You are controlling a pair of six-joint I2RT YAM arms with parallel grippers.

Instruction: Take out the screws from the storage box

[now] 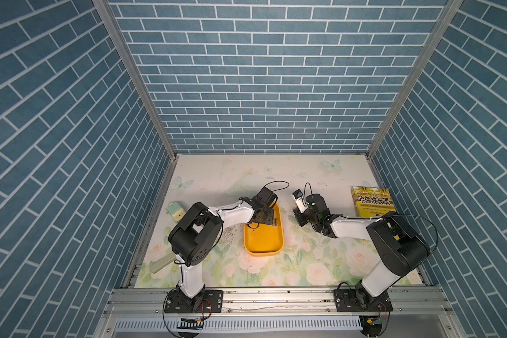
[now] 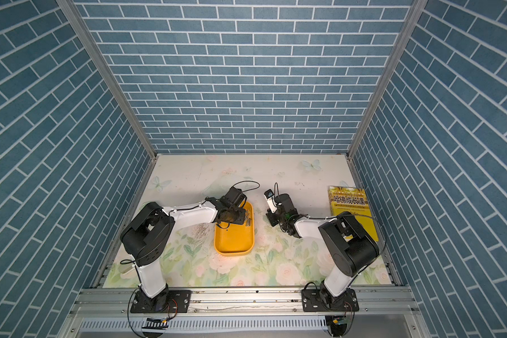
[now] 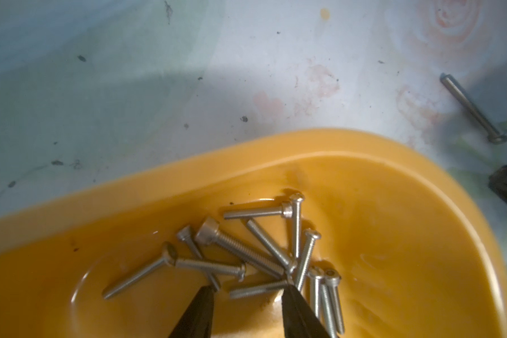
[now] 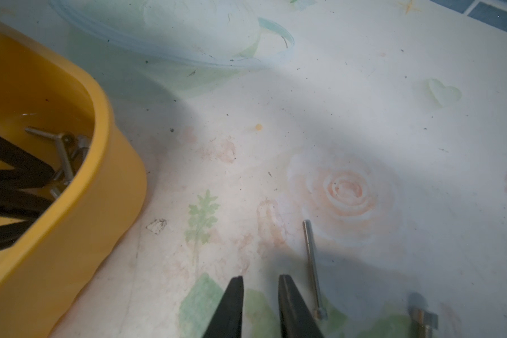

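The orange storage box (image 1: 263, 244) stands mid-table. Several silver screws (image 3: 242, 251) lie in it. My left gripper is open over these screws, nothing held between its fingers. To the box's right, my right gripper hangs over the table, part open, with nothing visible between its fingers. A loose screw (image 4: 312, 270) lies on the table just right of those fingers. Another screw (image 4: 424, 321) is partly visible at the bottom right of the right wrist view.
A yellow book (image 1: 371, 200) lies at the right, partly behind the right arm. A small pale-green object (image 1: 175, 211) is at the left. The back of the flowered table is clear.
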